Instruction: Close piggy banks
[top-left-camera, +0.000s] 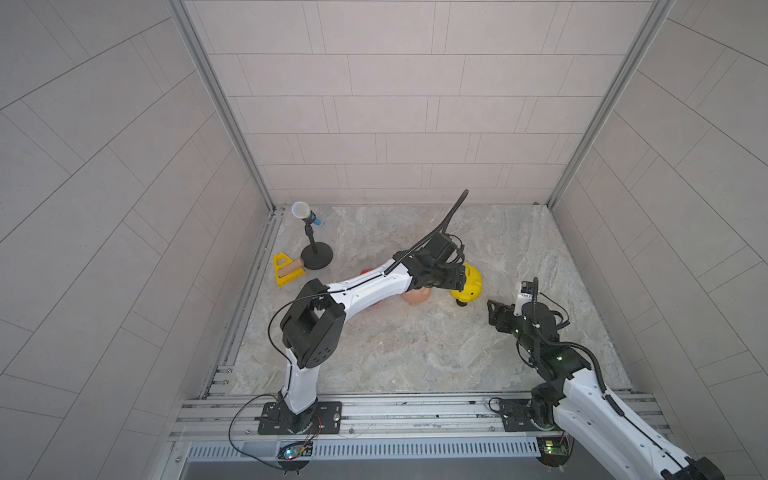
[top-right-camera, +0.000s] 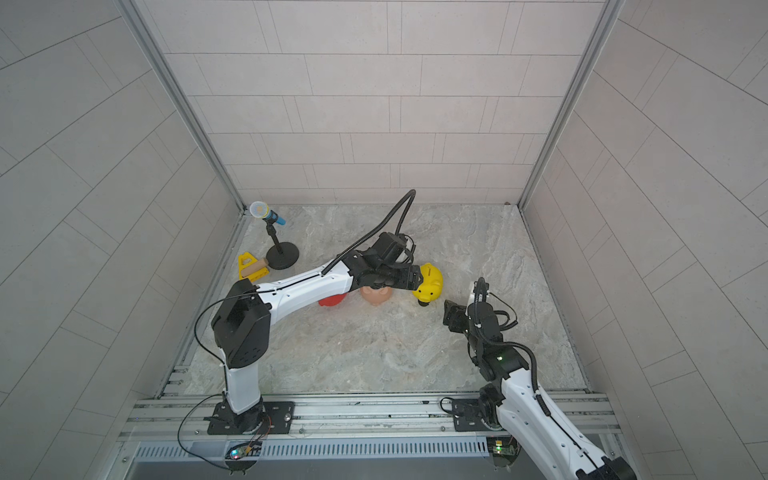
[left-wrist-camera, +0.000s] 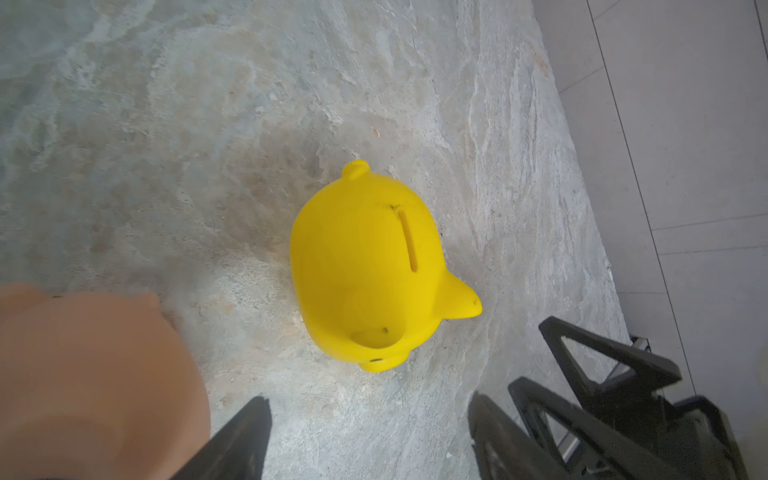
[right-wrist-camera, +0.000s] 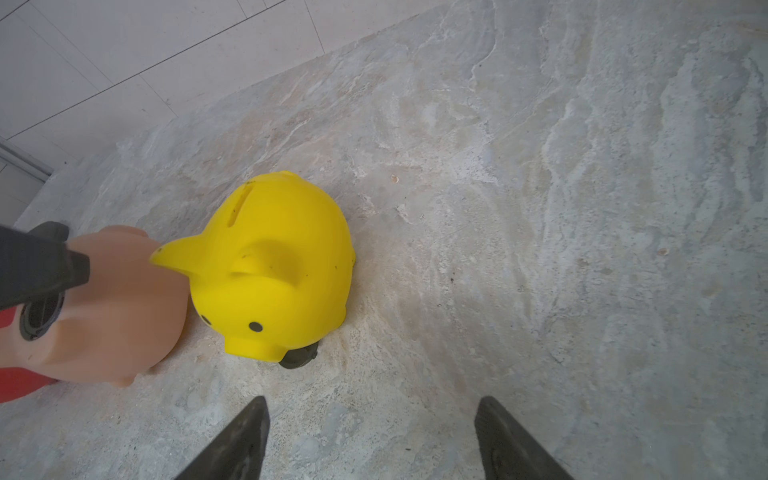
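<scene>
Upright on the marbled floor stands a yellow piggy bank, its coin slot (left-wrist-camera: 407, 240) on top showing in the left wrist view. A black round piece (right-wrist-camera: 299, 356) lies at its underside near the snout. Left of it are a pink piggy bank (right-wrist-camera: 128, 296) and a red one (top-right-camera: 332, 300), both partly hidden by my left arm. Above and just left of the yellow bank hangs my left gripper, fingers apart with nothing between them. My right gripper stays open and empty, to the right of the yellow bank and nearer the front.
At the back left stands a black-based holder (top-left-camera: 317, 254) with a blue item on top. Beside it lies a yellow tool (top-left-camera: 284, 270) with a wooden handle. Free floor spreads in front of the banks and behind the yellow one.
</scene>
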